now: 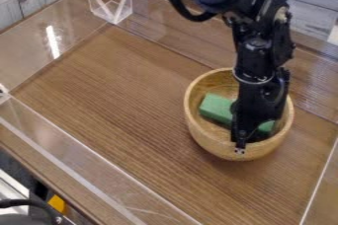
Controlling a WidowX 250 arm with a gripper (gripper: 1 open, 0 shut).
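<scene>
A round wooden bowl sits on the right part of the wooden table, with a green block lying inside it. My black gripper points down into the bowl from above, partly covering the block and the bowl's right side. Its fingers are dark and low in the bowl; it looks shut, and I cannot make out anything held between them.
A clear angular object stands at the back left. The left and front middle of the table are bare. Clear edging runs along the table's left side, with cables beyond it at the lower left.
</scene>
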